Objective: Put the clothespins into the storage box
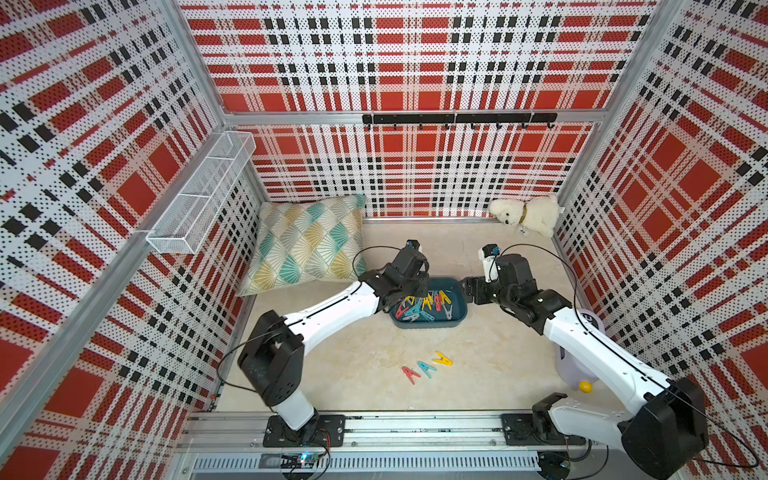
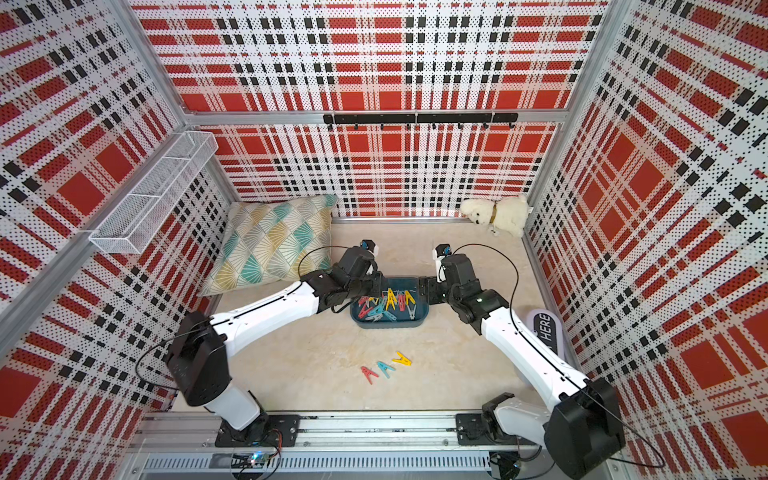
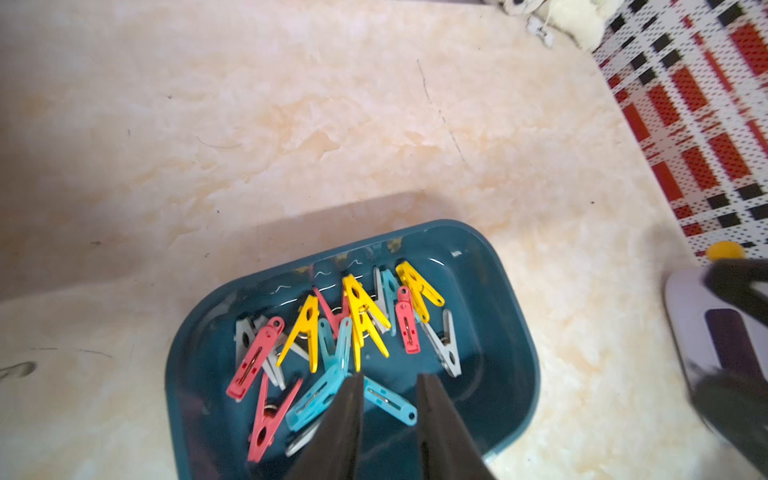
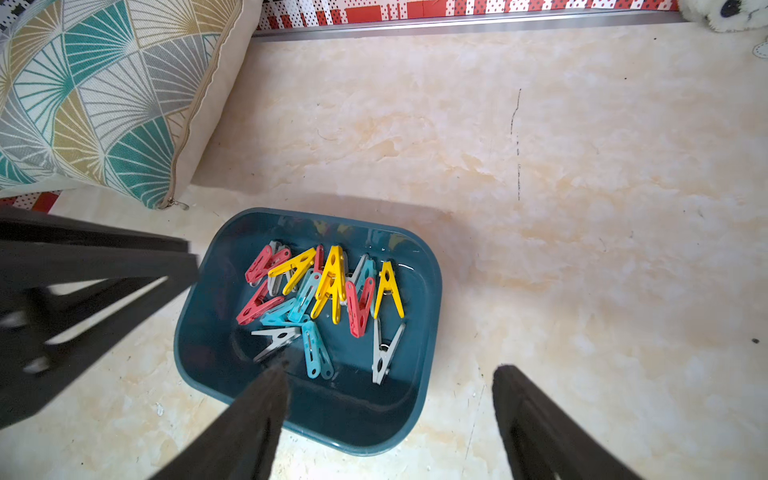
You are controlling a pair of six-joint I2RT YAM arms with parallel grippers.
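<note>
The dark teal storage box [image 4: 428, 352] stands mid-table, with several red, yellow, blue and grey clothespins lying inside. Over its left part hangs my left gripper; its fingers are a little apart, so it is open, and nothing shows between them. A light blue clothespin [image 3: 389, 400] in the box appears below those fingertips. My right gripper stands wide open and empty near the box's right side. On the table in front of the box lie a red clothespin [image 1: 410, 373], a blue clothespin [image 1: 426, 369] and a yellow clothespin [image 1: 443, 359].
A patterned cushion [image 1: 312, 244] leans at the back left, and a white plush dog [image 1: 526, 213] sits at the back right. Near the right wall are a pale round-ended object [image 2: 557, 329] and an orange ball [image 1: 585, 386]. Both arms reach in close to the box; the table's front middle is otherwise bare.
</note>
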